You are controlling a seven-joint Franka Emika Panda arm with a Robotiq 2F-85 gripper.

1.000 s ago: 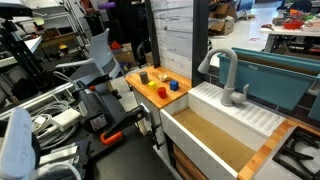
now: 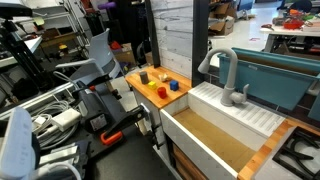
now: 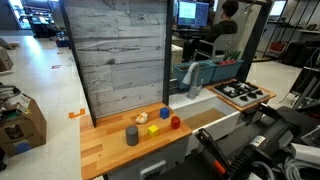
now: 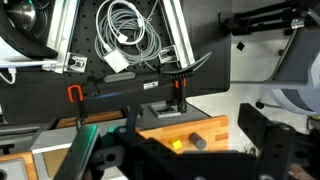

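Spread over the wooden counter [image 3: 108, 152] are a grey cylinder [image 3: 132, 136], a yellow block [image 3: 153, 130], a red cylinder [image 3: 175, 123], a blue block [image 3: 164, 112] and a small white-and-yellow item [image 3: 142, 117]. A sink with a bare wooden bottom sits beside the counter. From the wrist, dark fingers stand wide apart at the lower edge; my gripper appears open with nothing between them. The yellow block [image 4: 178, 145] and grey cylinder [image 4: 196, 141] lie well below, apart from the fingers.
A grey faucet [image 2: 231, 75] rises behind the sink beside a blue-green bin [image 2: 265, 80]. The stove [image 2: 298, 150] is at the right. Under the wrist lies a black table [image 4: 125, 93] with coiled cables [image 4: 135, 35] and clamps. A grey plank wall [image 3: 125, 60] backs the counter.
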